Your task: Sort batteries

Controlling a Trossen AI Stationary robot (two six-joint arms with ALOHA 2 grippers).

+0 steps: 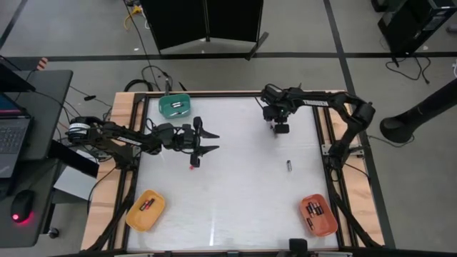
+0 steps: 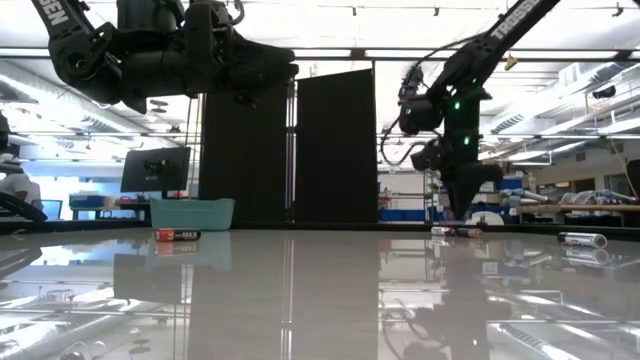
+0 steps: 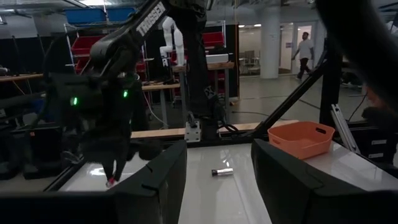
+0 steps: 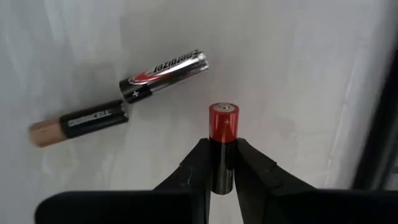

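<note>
My right gripper is shut on a red-and-black battery (image 4: pixel 224 124), its red end pointing away from me. On the table to its left lie a silver Energizer battery (image 4: pixel 165 74) and a black-and-copper Duracell (image 4: pixel 93 121), end to end. My left gripper (image 1: pixel 218 141) stands open over the left-middle of the table, nothing between its fingers. Beneath the left arm, a red-and-black battery (image 2: pixel 177 235) lies on the table. One more silver battery (image 1: pixel 289 165) rests alone on the right side.
A green bin (image 1: pixel 175 106) with a battery in it sits at the back left. The yellow bin (image 1: pixel 138 220) at front left and the orange bin (image 1: pixel 330 227) at front right also hold batteries. The table's middle is bare.
</note>
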